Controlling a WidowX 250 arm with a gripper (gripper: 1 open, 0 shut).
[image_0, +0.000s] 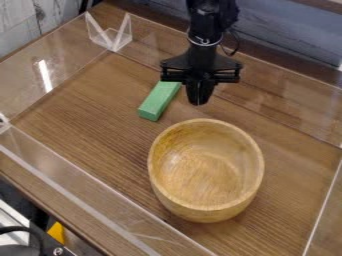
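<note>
The black gripper (199, 80) hangs over the wooden surface at the top centre, its dark fingers pointing down beside a green block (158, 100); whether they are open or shut is hard to tell. The green block lies flat, just left of and below the gripper, apart from it as far as shows. A large round wooden bowl (206, 205) sits below, in the lower middle.
A clear plastic piece (111, 32) stands at the upper left. Raised edges border the surface. The left and right parts of the wooden surface are mostly clear. A small yellow object (56, 232) shows at the lower left edge.
</note>
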